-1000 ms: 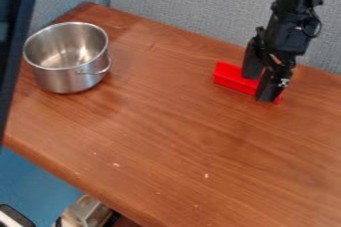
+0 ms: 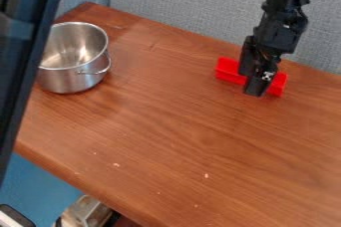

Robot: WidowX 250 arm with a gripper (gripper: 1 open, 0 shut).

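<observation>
My black gripper reaches down at the upper right onto a red block that lies flat on the wooden table. The fingertips are over or beside the block's middle and hide part of it; the gripper is open, though whether the fingers touch the block is unclear. A steel pot with side handles stands on the table at the left.
A grey textured wall backs the table. A dark vertical frame cuts across the far left edge. The table's middle and front are clear. Metal hardware shows below the table's lower left edge.
My gripper has shifted slightly left over the red block. The block has shifted slightly back toward the wall, and the pot looks unmoved.
</observation>
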